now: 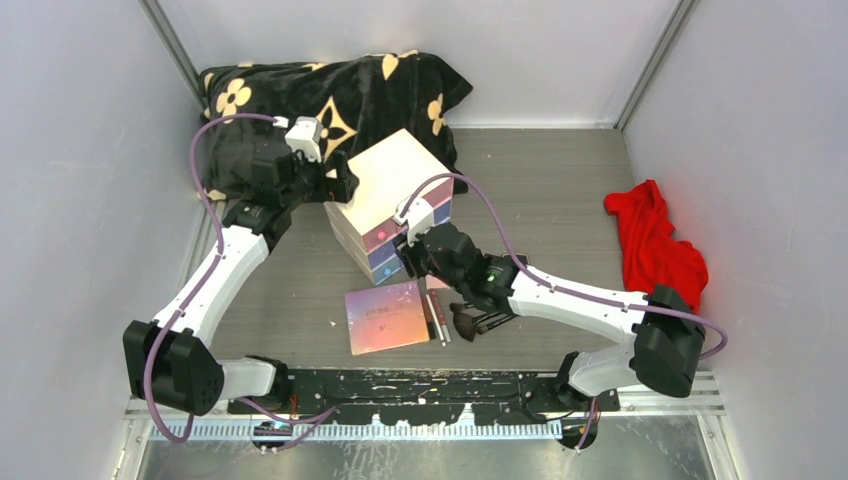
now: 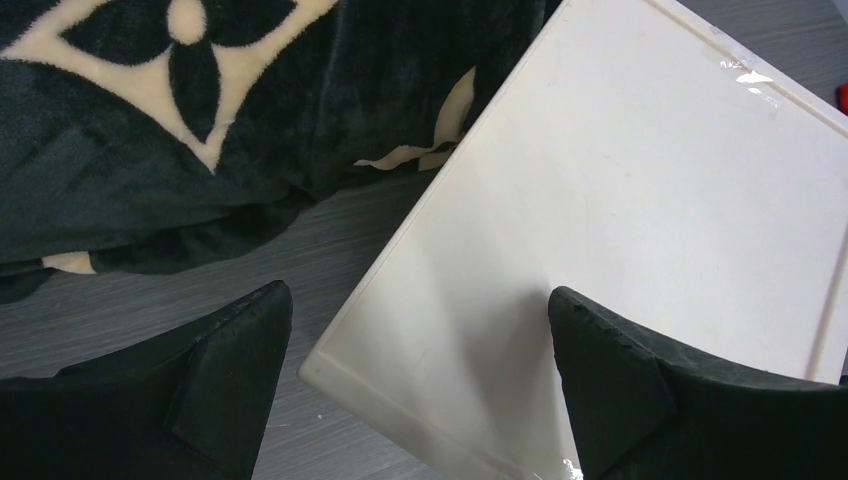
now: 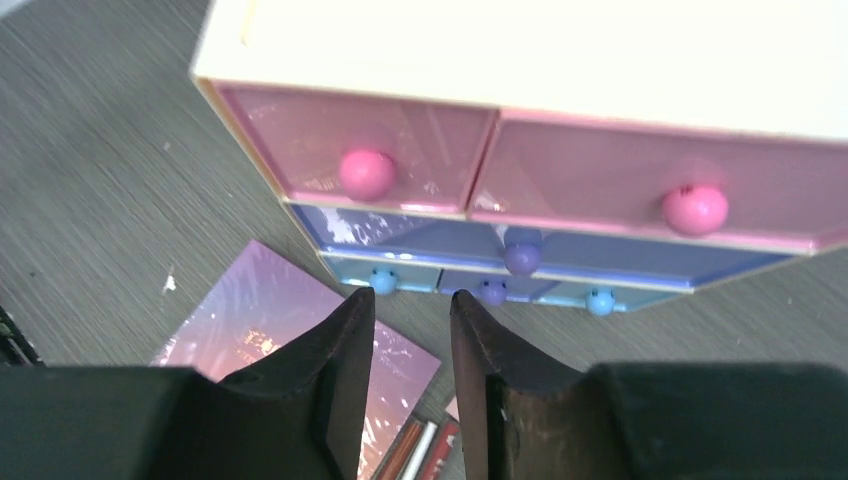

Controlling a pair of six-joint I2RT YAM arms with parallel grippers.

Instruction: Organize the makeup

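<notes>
A cream drawer organizer (image 1: pixel 385 165) stands mid-table; in the right wrist view its pink drawers (image 3: pixel 420 130), blue drawer (image 3: pixel 410 235) and bottom small drawers appear shut, with round knobs. My left gripper hangs open over the organizer's back-left corner, nothing between its fingers. My right gripper is before the drawer fronts, fingers partly apart with nothing between. A pastel palette (image 1: pixel 385 315), pens (image 1: pixel 440 318) and dark brushes (image 1: pixel 480 323) lie in front of the organizer.
A dark patterned blanket (image 1: pixel 265 105) fills the back left. A red cloth (image 1: pixel 650 245) lies at the right. Bare table is clear at the back right and left front.
</notes>
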